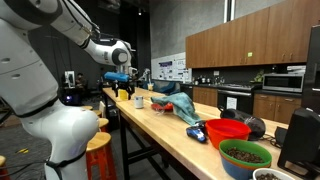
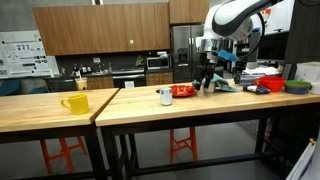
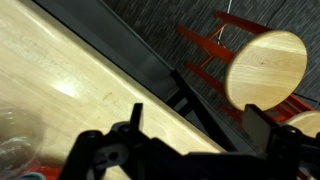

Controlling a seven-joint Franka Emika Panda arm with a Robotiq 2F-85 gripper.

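Note:
In the wrist view my gripper stands open, its dark fingers wide apart with nothing between them. Below it run the pale table top and the table's front edge. In the second exterior view the gripper is above the table at the right, close to a grey-blue cloth. A white mug stands upright on the table, well left of the gripper. Farther left, a yellow mug rests on another wooden surface.
Along the table lie the grey-blue cloth, a red bowl and a green-rimmed container. Round-topped stools with red legs stand beside the table. A clear rounded object sits at the left of the wrist view.

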